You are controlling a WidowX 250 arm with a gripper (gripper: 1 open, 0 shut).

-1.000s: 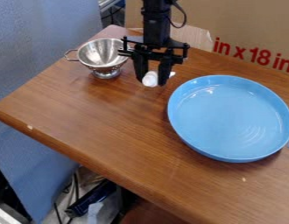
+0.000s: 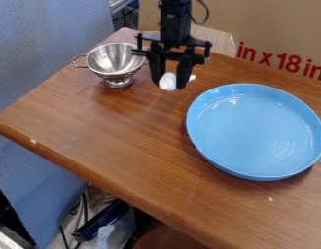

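My black gripper (image 2: 170, 71) hangs at the upper middle of the camera view, fingers pointing down over the table. A small white object (image 2: 168, 83) shows at the fingertips; whether it is held or lies behind them I cannot tell. A steel colander (image 2: 115, 60) with two handles stands to the left of the gripper. A large blue plate (image 2: 254, 131) lies on the right side of the table.
The wooden table (image 2: 111, 136) has free room in the middle and front left. A cardboard sheet (image 2: 273, 44) with red lettering stands along the back. The table's left edge drops toward blue fabric.
The gripper has shifted slightly about the same spot, a little up and very slightly right from a second ago. The colander and plate have not moved.
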